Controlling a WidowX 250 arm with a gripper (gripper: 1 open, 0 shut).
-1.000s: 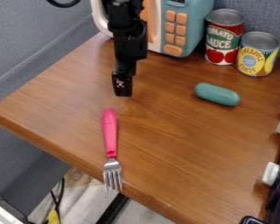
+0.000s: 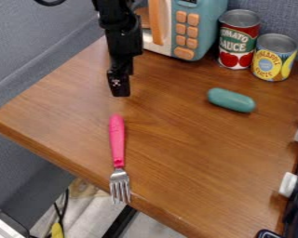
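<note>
My black gripper (image 2: 119,82) hangs at the upper middle left of the wooden table, in front of the teal toy microwave (image 2: 197,33); its fingertips are too small and dark to tell their state. Below it lies a pink-handled fork (image 2: 116,149), tines toward the front edge. A teal cylindrical object (image 2: 231,99) lies to the right, below a tomato sauce can (image 2: 237,42) and a yellow-labelled can (image 2: 274,61) at the back.
A dark appliance with white knobs (image 2: 290,184) runs along the right edge. The table's middle and left are otherwise clear. Cables and a floor area show beyond the lower left edge.
My gripper has moved a little to the left and upward in the view. The objects on the table have stayed in place.
</note>
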